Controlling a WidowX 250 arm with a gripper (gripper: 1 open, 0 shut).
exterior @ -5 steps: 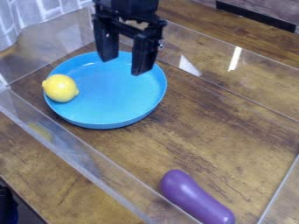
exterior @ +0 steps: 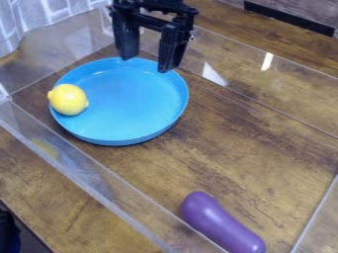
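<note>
A blue plate (exterior: 122, 111) lies on the wooden table, with a yellow lemon-like object (exterior: 69, 99) resting on its left side. The black gripper (exterior: 148, 54) hangs over the back of the plate, its two fingers spread open with nothing visible between them. A purple elongated object (exterior: 220, 222) lies at the lower right, apart from the plate.
Clear plastic walls (exterior: 87, 190) run along the left and front of the work area. The wooden table (exterior: 251, 133) is bare to the right of the plate and in the upper right.
The gripper has moved slightly up and back, away from the middle of the plate. The lemon, plate and purple object have not visibly moved.
</note>
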